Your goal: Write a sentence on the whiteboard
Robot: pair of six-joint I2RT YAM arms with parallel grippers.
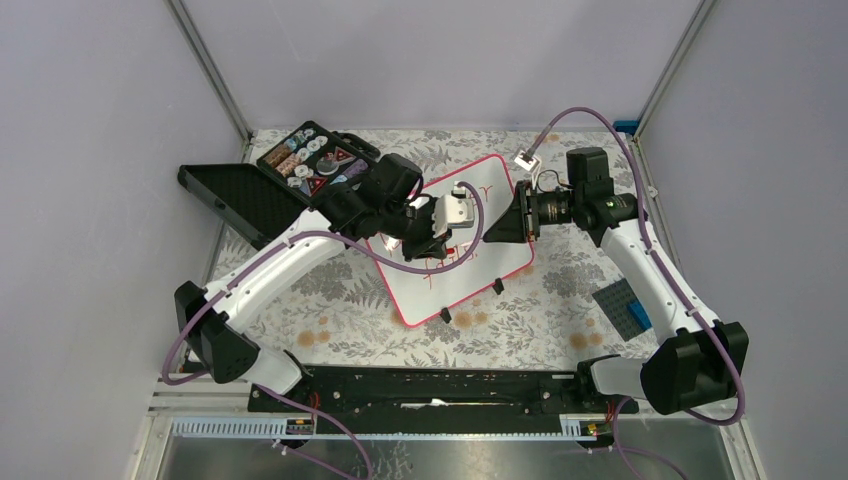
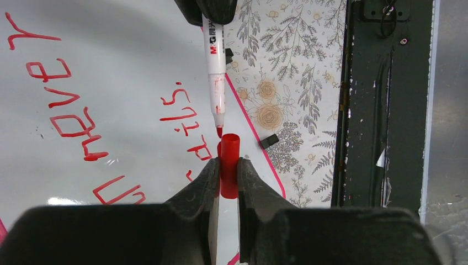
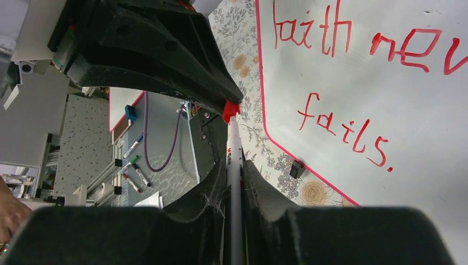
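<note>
The whiteboard [image 1: 420,295] carries red handwriting; in the right wrist view it reads "faith nev…" and "fails." [image 3: 345,132]. My left gripper is shut on a red marker cap [image 2: 229,152], held above the board. My right gripper [image 1: 515,230] is shut on a white marker [image 2: 215,72] with a red tip. In the left wrist view the tip is just at the cap's open end, beside or above it; whether it is inside I cannot tell. Both grippers are over the board's middle.
An open black case [image 1: 240,205] with parts lies at the back left. A grey mat [image 1: 615,310] with a blue block [image 1: 638,314] is at the right. Black clips sit on the board's front edge. The table's front area is clear.
</note>
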